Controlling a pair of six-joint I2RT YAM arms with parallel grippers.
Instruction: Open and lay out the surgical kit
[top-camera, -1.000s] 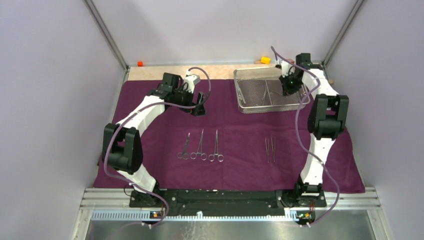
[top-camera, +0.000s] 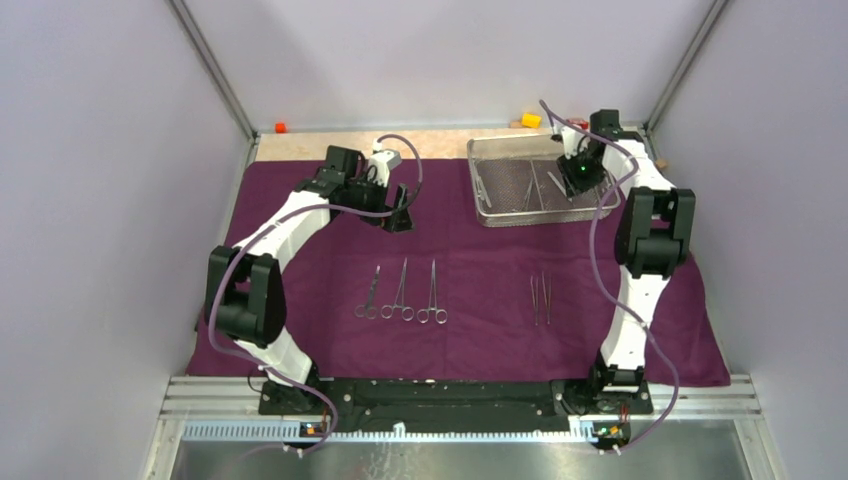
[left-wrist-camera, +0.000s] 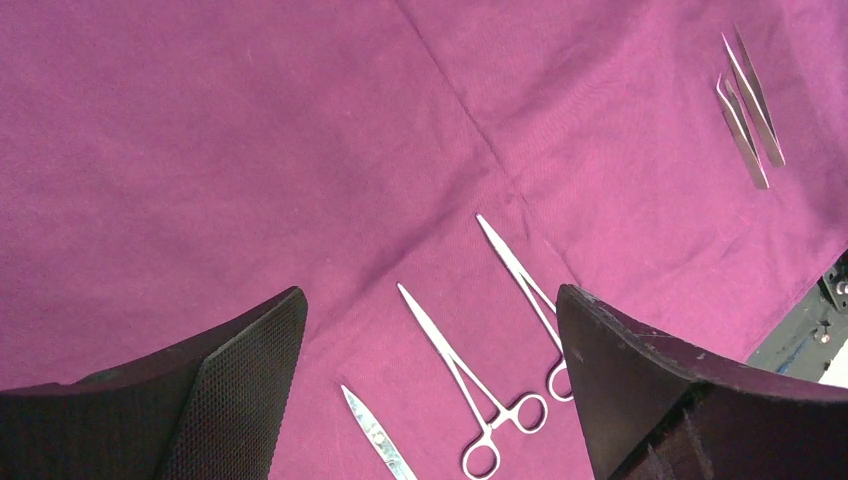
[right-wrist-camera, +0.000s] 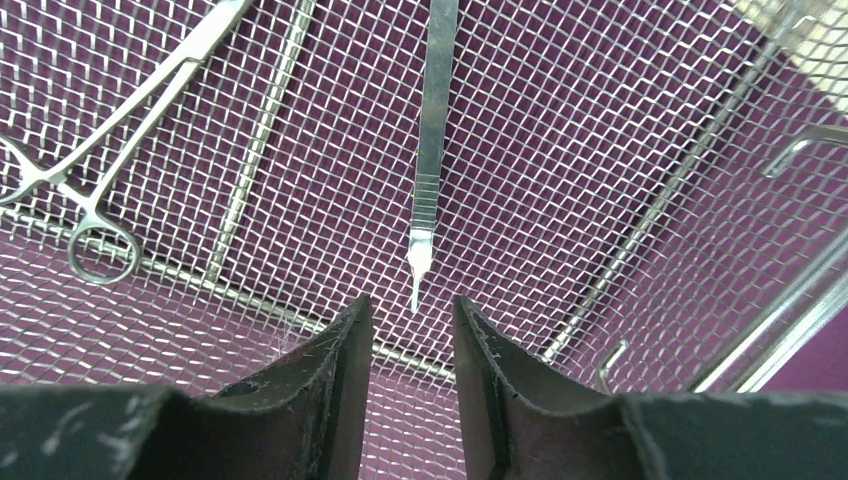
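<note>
My right gripper is open inside the mesh tray (top-camera: 480, 150), its fingers just below the tip of a flat scalpel handle (right-wrist-camera: 432, 150), nothing between them. Scissor-like forceps (right-wrist-camera: 150, 110) lie left of it in the tray. My left gripper hangs open and empty above the purple cloth (left-wrist-camera: 250, 150). Below it, two clamps (left-wrist-camera: 440, 340) and scissors (left-wrist-camera: 375, 430) lie in a row; tweezers (left-wrist-camera: 750, 100) lie farther right.
The middle and left of the cloth are largely clear. A pale wooden strip (top-camera: 300, 145) runs along the back, with small red (top-camera: 280, 127) and yellow blocks (top-camera: 531, 120) there.
My right gripper has shifted slightly within the back right of the tray. The left arm and the laid-out instruments have not moved.
</note>
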